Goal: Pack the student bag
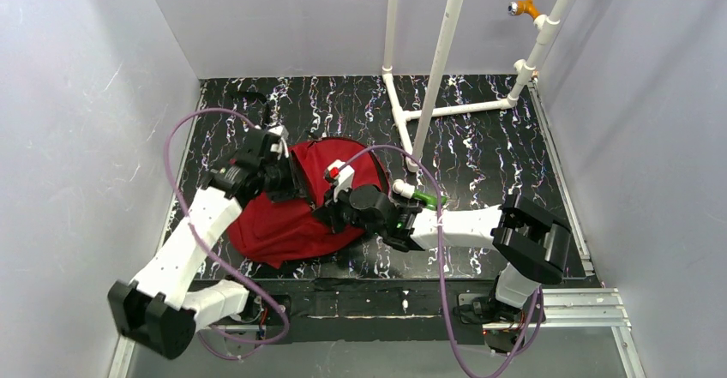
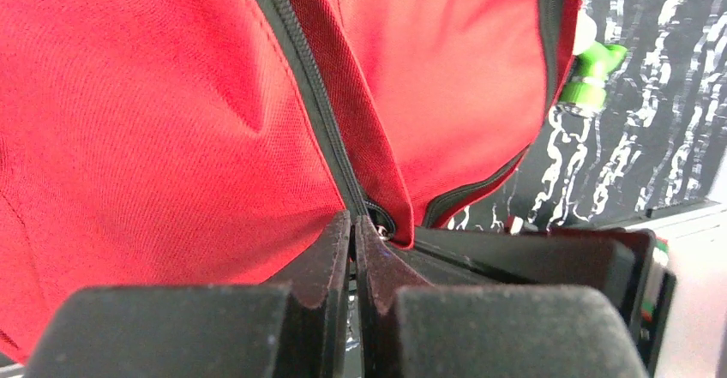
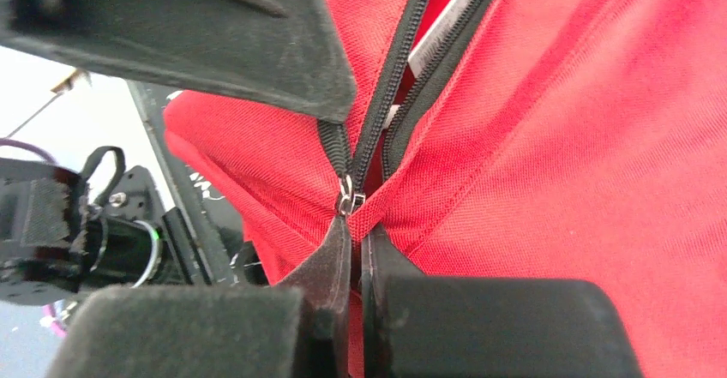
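The red student bag point(image 1: 273, 231) lies on the left half of the dark table. In the right wrist view its black zipper point(image 3: 401, 78) is parted above a metal slider point(image 3: 347, 198). From that slider a short black pull strap point(image 3: 335, 147) runs to the tip of my left gripper, which appears shut on it. The left wrist view shows the left gripper with its fingers together at the zipper's end. My right gripper is just below the slider, fingers close together around a red fold; whether they grip it I cannot tell.
A green and white bottle-like item point(image 1: 418, 194) lies just right of the bag. White pipe framing point(image 1: 454, 111) stands at the back. A black strap point(image 1: 250, 97) lies behind the bag. The table's right side is clear.
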